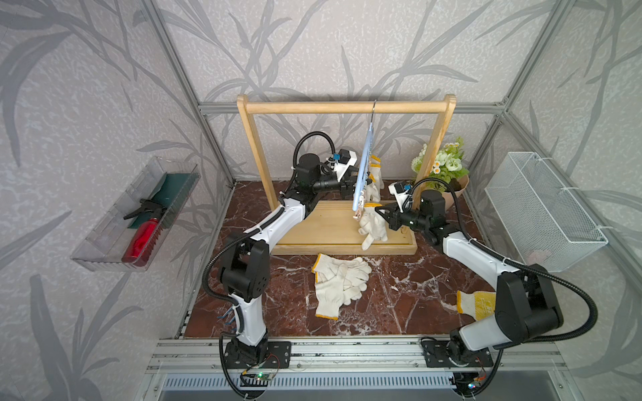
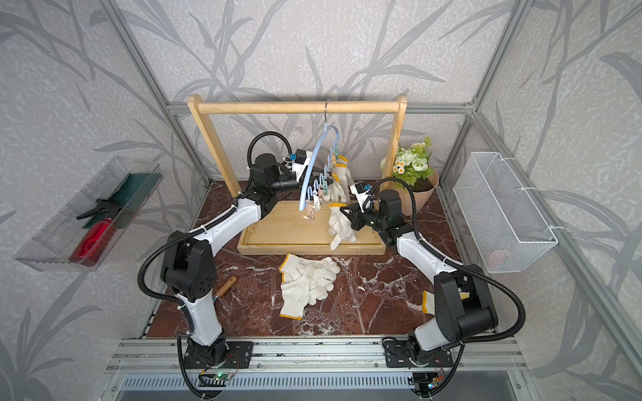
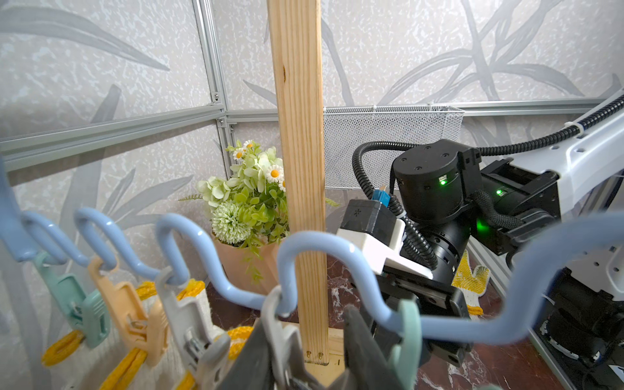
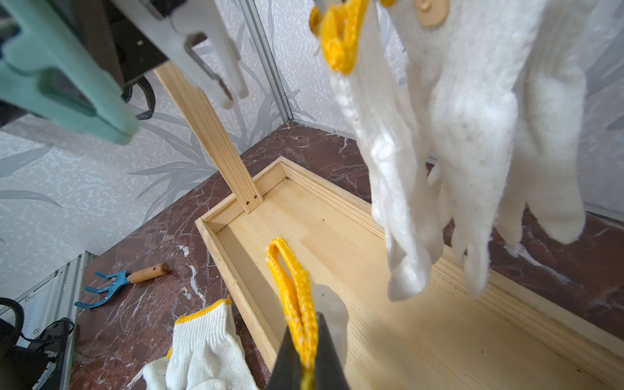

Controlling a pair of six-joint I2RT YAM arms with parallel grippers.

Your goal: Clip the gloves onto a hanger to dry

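A pale blue hanger (image 2: 313,157) hangs by its hook from the wooden rack, with a row of coloured clips beneath it. White gloves with yellow cuffs (image 4: 448,110) are held in clips at its far end. My left gripper is beside the hanger's near half, its fingers (image 3: 364,357) apart around a grey clip (image 3: 280,338); contact is unclear. My right gripper is shut on the yellow cuff (image 4: 295,286) of another white glove (image 1: 373,226), which dangles above the wooden tray. An empty mint clip (image 4: 78,84) shows above, apart from this cuff.
The wooden rack's post (image 3: 302,162) and a flower pot (image 2: 418,190) stand on the right. More gloves lie on the marble table: a white pair (image 1: 339,280) in front of the tray and a yellow-and-white one (image 1: 476,304) near the right arm.
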